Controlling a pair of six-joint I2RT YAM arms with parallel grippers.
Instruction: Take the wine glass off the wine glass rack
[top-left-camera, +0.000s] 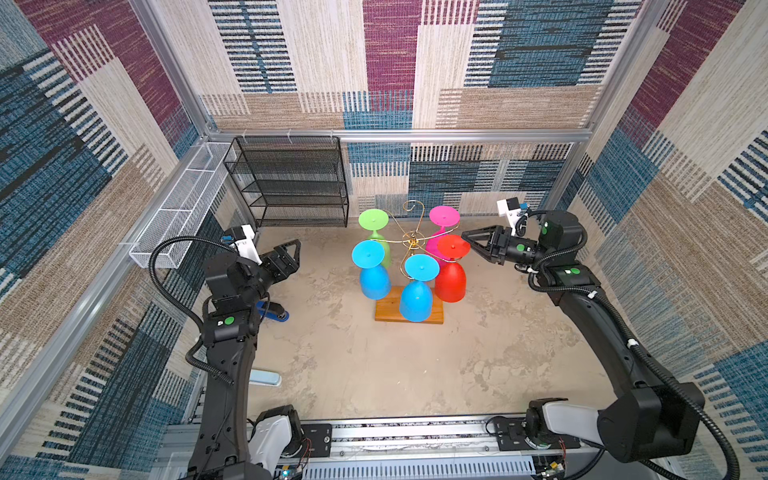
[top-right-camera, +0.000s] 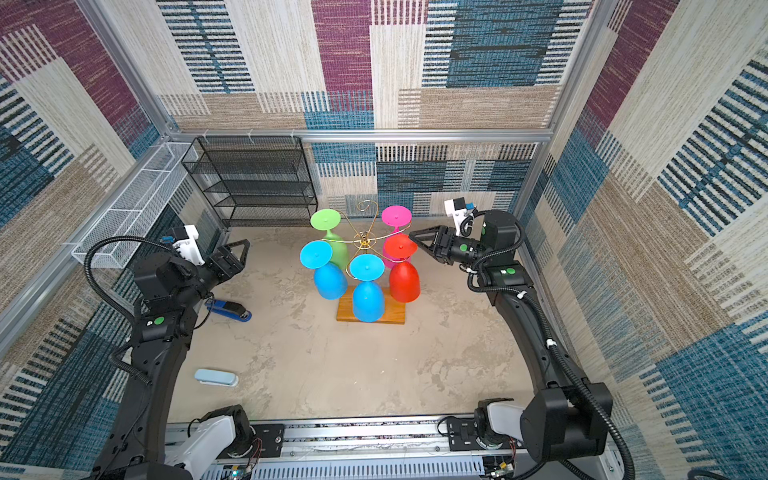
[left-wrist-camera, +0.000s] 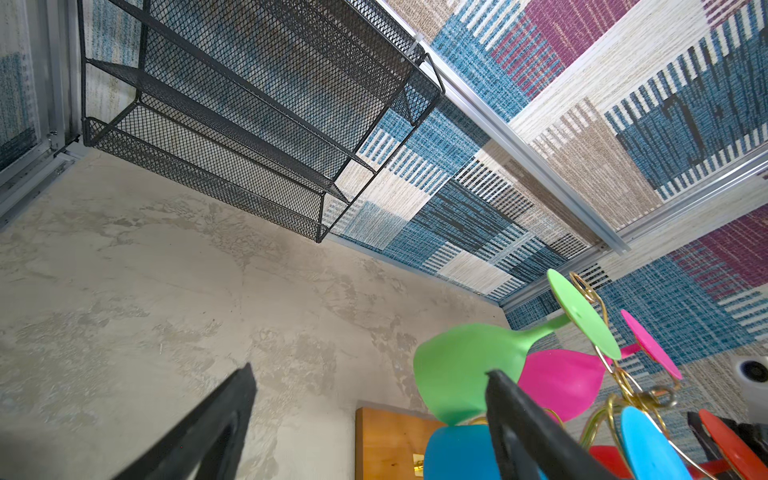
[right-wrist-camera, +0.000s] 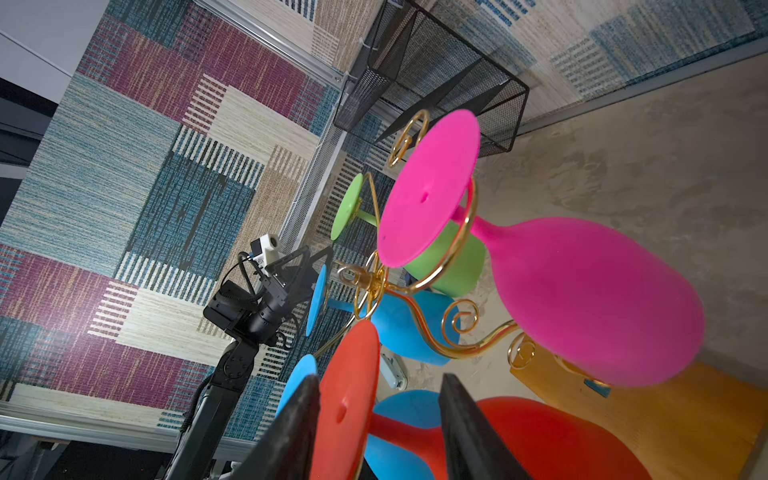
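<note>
A gold rack on a wooden base holds plastic wine glasses by their feet, bowls down: a red glass, a pink glass, a green glass and two blue ones, one at the front. My right gripper is open just right of the rack, close by the red glass's foot, whose stem shows between the blurred fingers in the right wrist view. My left gripper hangs left of the rack, apart from the glasses, fingers apart with nothing between them.
A black mesh shelf stands at the back left, a white wire basket on the left wall. A blue-and-black object and a light blue item lie on the left. The front middle of the table is clear.
</note>
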